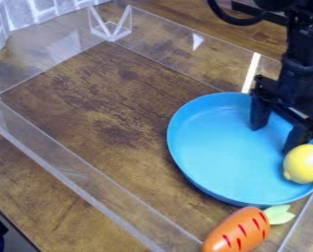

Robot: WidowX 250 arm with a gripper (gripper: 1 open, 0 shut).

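A round blue plate (219,153) rests on the wooden floor inside a clear-walled area at the right. A yellow lemon (304,163) lies on its right part. My black gripper (277,122) reaches down from the upper right over the plate's back right part, with its fingers low in the plate just behind the lemon. The fingers look apart, with nothing visible between them. An orange toy carrot (241,230) with red marks and a green top lies in front of the plate.
Clear plastic walls (81,177) border the area on the left and at the back. The wooden floor (87,94) left of the plate is bare. A white cloth (15,20) is at the upper left.
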